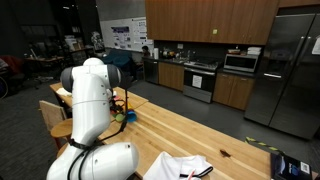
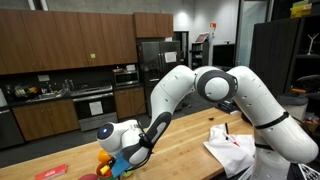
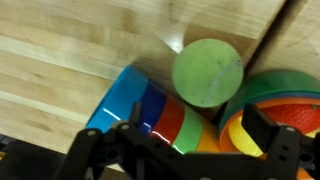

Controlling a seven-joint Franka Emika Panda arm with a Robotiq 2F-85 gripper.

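In the wrist view, a round green piece lies on the wooden table just ahead of my gripper. My fingers stand apart with nothing held between them. Below and left, a nest of coloured cups, with blue, red and green bands, lies tilted on its side beneath the left finger. On the right, near the other finger, an orange and green bowl holds something yellow. From outside, my gripper is over the coloured pieces at the table's end; its fingertips are hard to make out there.
A white cloth with dark and red items on it lies at the table's near side. A small dark object sits apart from it. The middle of the wooden table is bare.
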